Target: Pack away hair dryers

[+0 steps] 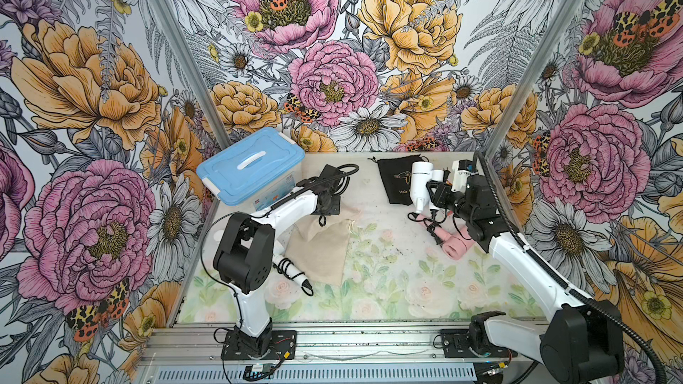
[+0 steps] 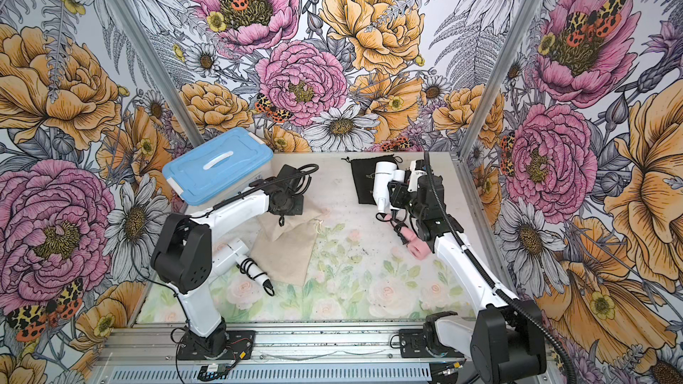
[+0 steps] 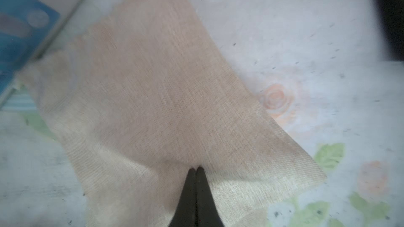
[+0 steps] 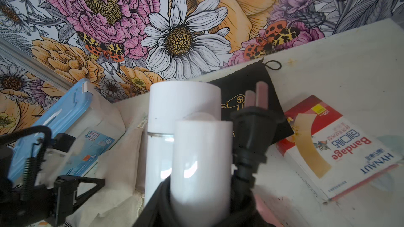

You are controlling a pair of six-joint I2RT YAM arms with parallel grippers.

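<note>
A white hair dryer (image 1: 421,183) with a wound black cord and plug (image 4: 248,143) stands up in the right wrist view. My right gripper (image 1: 435,192) is shut on it, its fingers hidden behind dryer and cord. Behind it lies a black drawstring bag (image 4: 261,92). A pink hair dryer (image 1: 455,244) rests below that arm. My left gripper is shut, its tips at a fold of the beige cloth bag (image 3: 168,88); whether cloth is pinched, I cannot tell. Another white hair dryer (image 2: 231,257) with a black cord lies left of the beige bag.
A clear box with a blue lid (image 1: 250,160) stands at the back left, close to the left arm. A bandage box (image 4: 332,151) lies to the right of the black bag. The table's front middle (image 1: 384,291) is clear.
</note>
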